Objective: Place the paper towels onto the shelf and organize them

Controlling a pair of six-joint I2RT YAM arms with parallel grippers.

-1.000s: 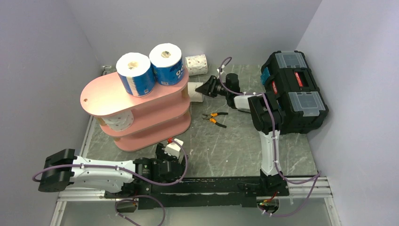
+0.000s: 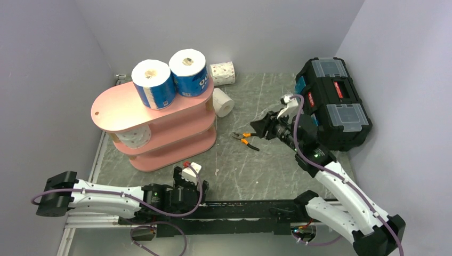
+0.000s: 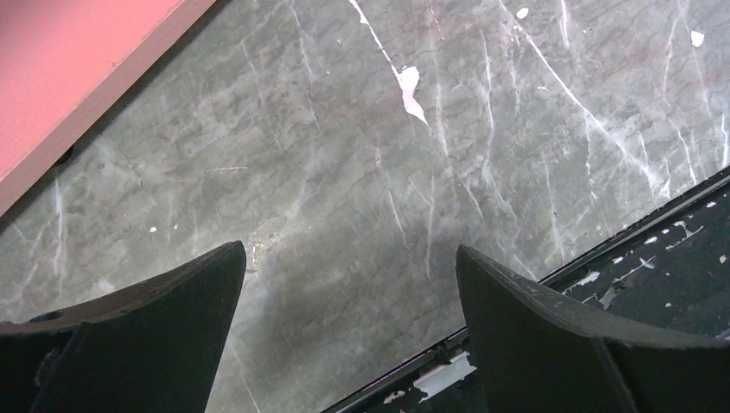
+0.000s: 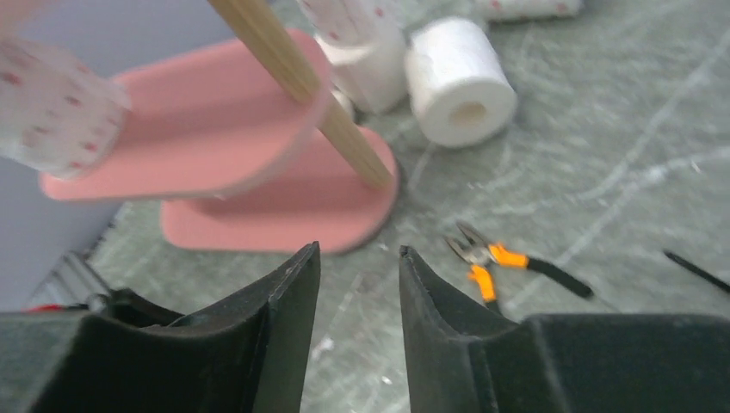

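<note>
Two blue-wrapped paper towel rolls stand on the pink shelf's top board. A patterned roll is on the level below. To the right of the shelf, a white roll lies on the floor, its end hole showing in the right wrist view. Behind it is another roll, near the wall. My right gripper is partly open and empty, over the floor right of the pliers and apart from the rolls. My left gripper stands open above bare floor before the shelf, with nothing between its fingers.
Orange-handled pliers lie on the grey floor between the shelf and the right arm. Black toolboxes stand at the right wall. Clear floor extends through the middle front.
The white roll was at the right gripper; it now lies beside the shelf, apart from it. The right arm has drawn back toward the front right. The left arm shifted slightly left.
</note>
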